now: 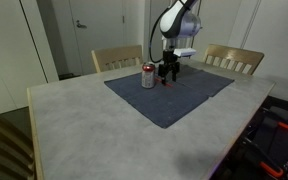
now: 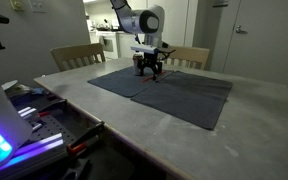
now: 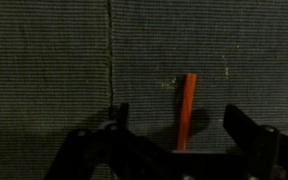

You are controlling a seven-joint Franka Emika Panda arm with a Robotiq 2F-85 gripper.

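Observation:
In the wrist view an orange-red stick (image 3: 186, 112) rises from the bottom, with a dark mat behind it. My gripper is open, one dark finger on each side of the stick and a gap to both. Exterior view 1 has the gripper (image 1: 167, 78) low over the dark mat (image 1: 179, 107), near a can (image 1: 148, 76) with a red and pale side. In exterior view 2 the gripper (image 2: 158, 73) is down by the mat, and a small reddish bit shows beneath it.
The white table (image 1: 79, 130) is bare to the left and front of the mat. Wooden chairs (image 1: 119, 58) stand along the far edge. A seam (image 3: 110, 60) runs through the mat left of the stick.

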